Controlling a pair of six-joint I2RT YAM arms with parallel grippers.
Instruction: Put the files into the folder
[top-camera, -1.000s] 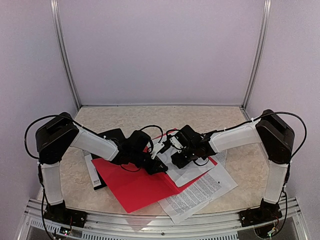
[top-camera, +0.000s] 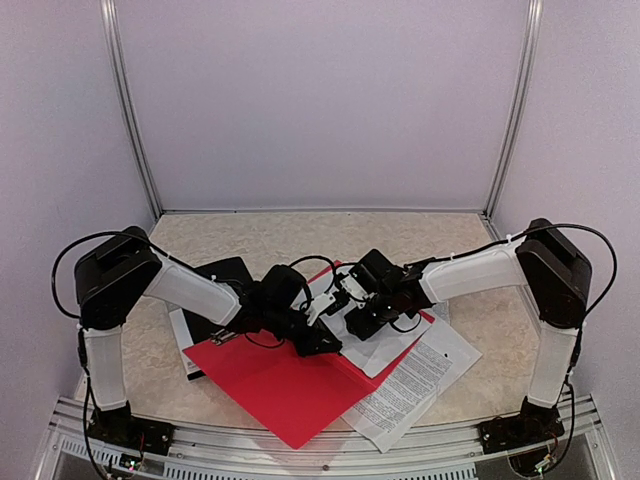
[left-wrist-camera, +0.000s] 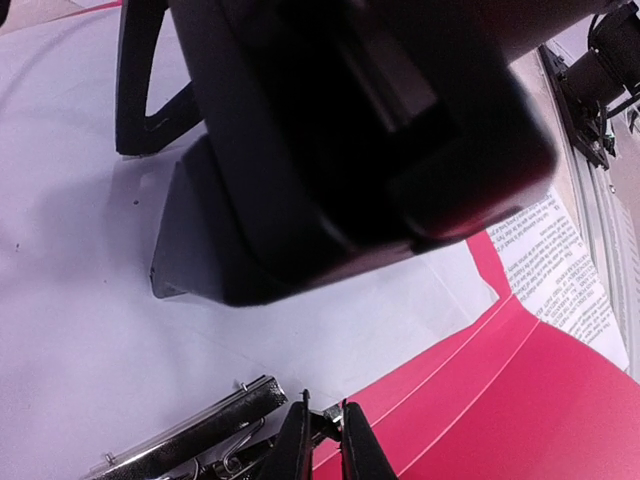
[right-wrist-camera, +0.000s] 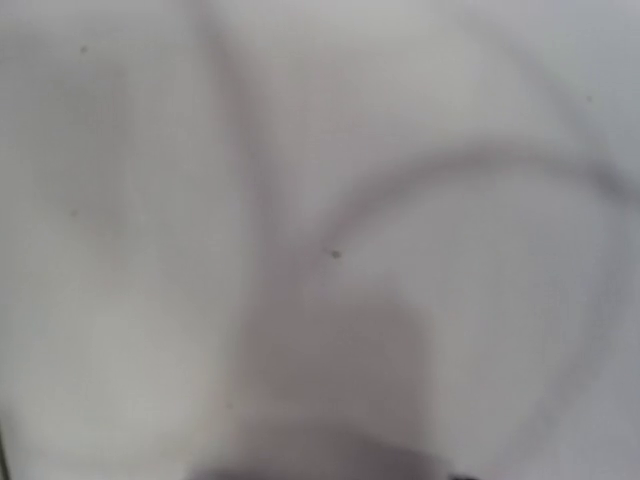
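The open red folder (top-camera: 270, 390) lies at front centre, white sheets (top-camera: 390, 345) on its right part. In the left wrist view, my left gripper has its narrowly spaced fingertips at the folder's metal clip (left-wrist-camera: 200, 430); whether they hold anything is unclear. My right gripper (top-camera: 355, 310) is low over the white sheets, beside the left one; its fingers are hidden from above, and its wrist view shows only blurred white (right-wrist-camera: 450, 300).
Printed sheets (top-camera: 410, 400) stick out under the folder at front right. A black item (top-camera: 195, 325) lies at the left. The rear table (top-camera: 320, 235) is clear; both arms crowd the middle.
My left gripper has shifted slightly toward the front right. The red folder's front corner and the printed sheets have moved toward the front edge and right. The right arm is nearly still.
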